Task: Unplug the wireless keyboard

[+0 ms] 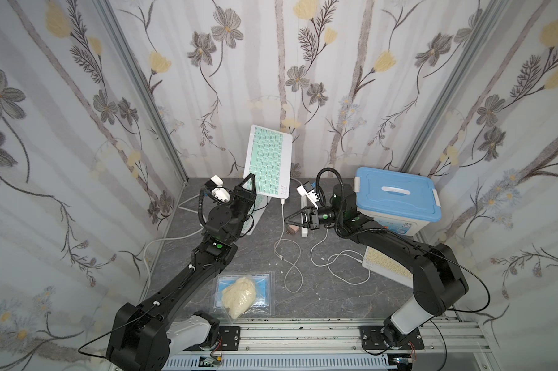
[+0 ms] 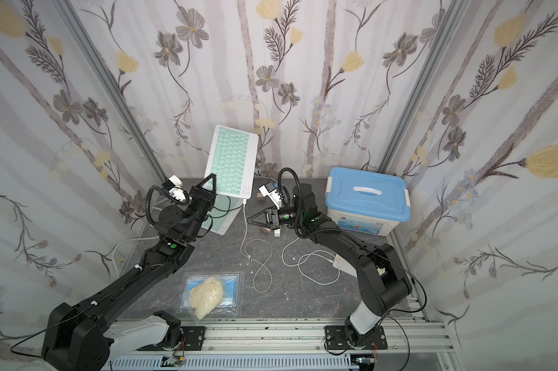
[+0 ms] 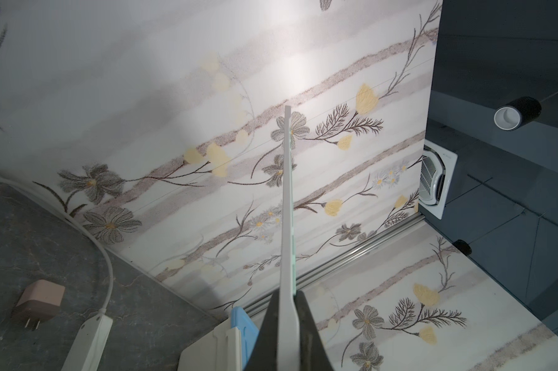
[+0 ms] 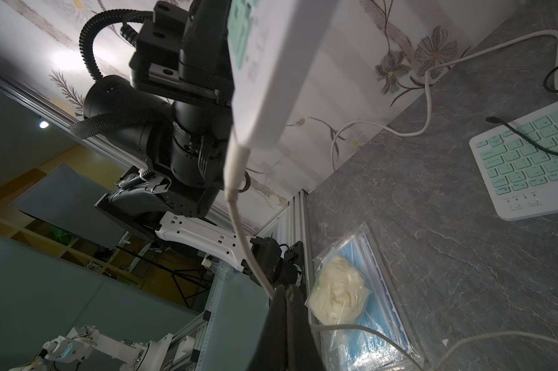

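Observation:
A white keyboard with mint keys (image 1: 268,159) is held up, tilted, by my left gripper (image 1: 250,180), shut on its lower left edge; in the left wrist view the keyboard (image 3: 286,247) appears edge-on between the fingers. A white cable plug (image 4: 235,164) is inserted in the keyboard's lower end, its cable hanging down to the table. My right gripper (image 1: 294,217) is shut just below and right of that plug; in the right wrist view the cable runs behind its fingertips, and I cannot tell whether it touches them.
A second mint keyboard (image 4: 526,160) lies beneath. A blue-lidded box (image 1: 396,194) stands at the right, a pink adapter (image 3: 39,300) and power strip (image 3: 88,343) in the middle, a bagged lump (image 1: 239,296) at the front, a beige keyboard (image 1: 387,267) at front right. Loose cables cross the table.

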